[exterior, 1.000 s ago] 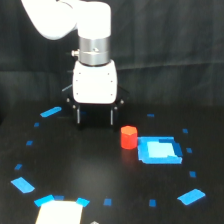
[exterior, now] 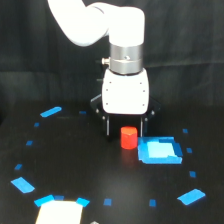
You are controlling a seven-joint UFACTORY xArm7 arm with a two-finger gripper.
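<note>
A white robot arm comes down from the top centre, its dark two-finger gripper [exterior: 125, 124] standing open over a small red block [exterior: 129, 139]. The block sits on the black table, and the fingers hang on either side of its upper part. Just right of the block is a blue tray [exterior: 173, 159] with a white inside.
Blue tape strips and small squares mark the black table [exterior: 90, 170]. A pale object [exterior: 58, 212] lies at the bottom left edge. A dark curtain hangs behind. The middle front and left of the table are otherwise clear.
The arm and open gripper have moved right and down, from left of the red block to over it. The block and tray look unmoved.
</note>
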